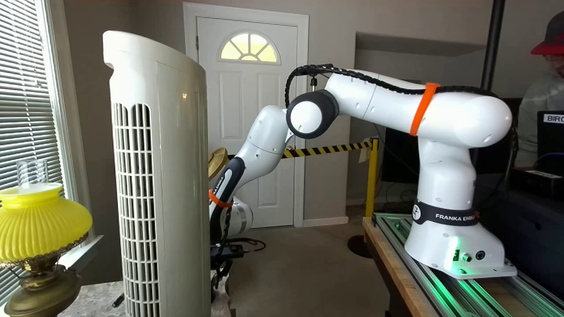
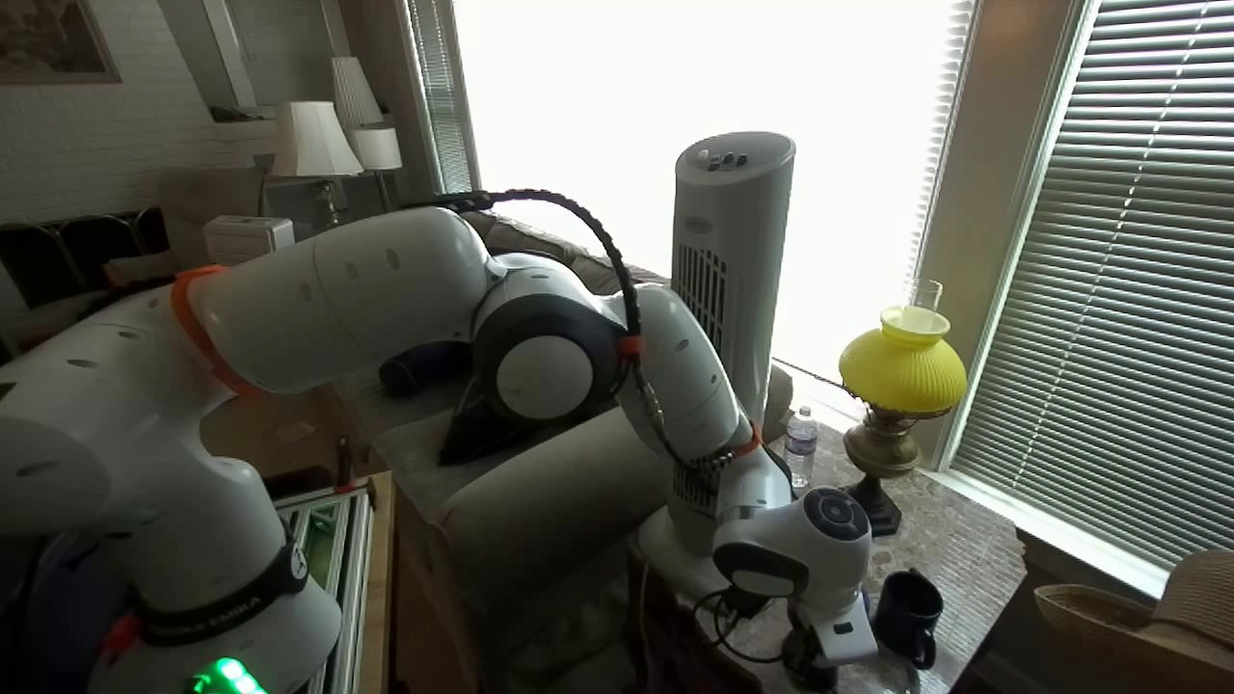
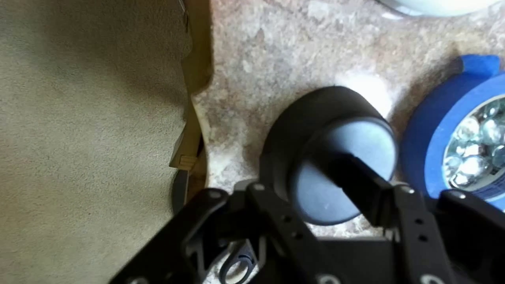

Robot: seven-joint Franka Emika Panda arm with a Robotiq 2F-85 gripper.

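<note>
In the wrist view, a black round container [image 3: 303, 123] with a shiny grey-blue top [image 3: 326, 194] stands on a mottled tabletop near its edge. My gripper is part open over it, with a gap between the fingers. The right finger [image 3: 355, 175] crosses in front of the shiny top; the left one is by the container's near-left side. Whether either finger touches it, I cannot tell. In exterior view 2 the gripper [image 2: 810, 659] is low at the table, partly hidden by the hand; exterior view 1 has it mostly behind the tower fan.
A blue tape roll [image 3: 421, 137] around glass beads stands close to the container's right. A black mug [image 2: 908, 613] is beside the hand. The tower fan [image 2: 735, 214], a water bottle [image 2: 800, 449] and a yellow lamp [image 2: 902, 364] stand farther back. Open floor [image 3: 94, 142] lies left of the table edge.
</note>
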